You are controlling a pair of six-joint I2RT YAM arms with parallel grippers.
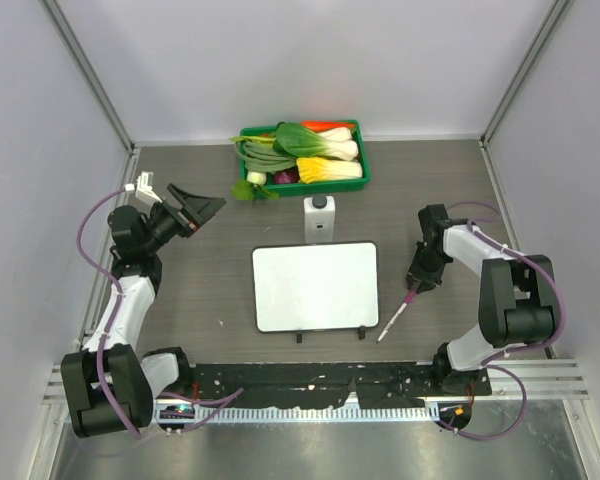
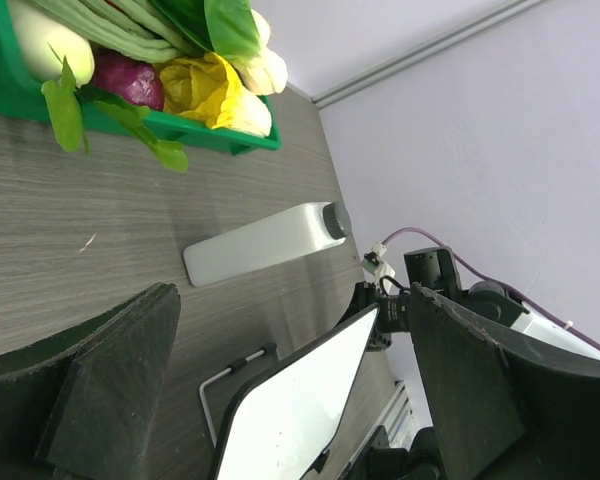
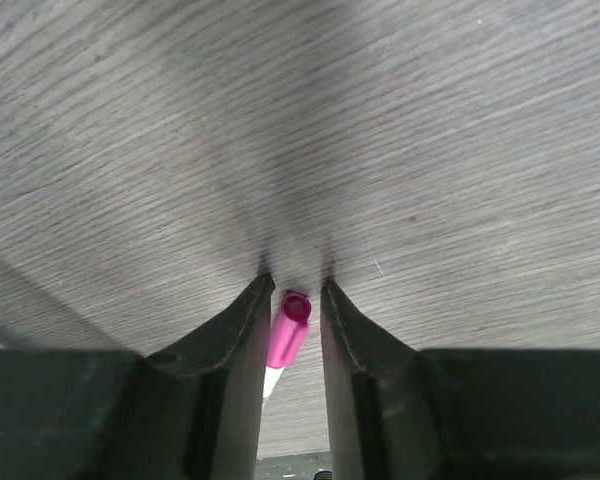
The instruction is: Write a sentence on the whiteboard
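The whiteboard [image 1: 315,288], blank and white with a dark frame, lies in the middle of the table; part of its face [image 2: 298,410] shows in the left wrist view. Right of it is a slim white marker [image 1: 393,322] with a pink end, slanting down and to the left. My right gripper [image 1: 418,282] is down over that pink end [image 3: 289,335]. Its fingers stand close together on either side of the marker, with a narrow gap still showing beside it. Away to the left, my left gripper [image 1: 206,218] hangs wide open and empty.
A green basket of vegetables [image 1: 355,184] stands against the back wall. Between it and the board is a white bottle-like block [image 1: 319,220] with a dark cap. The table left of the board is bare.
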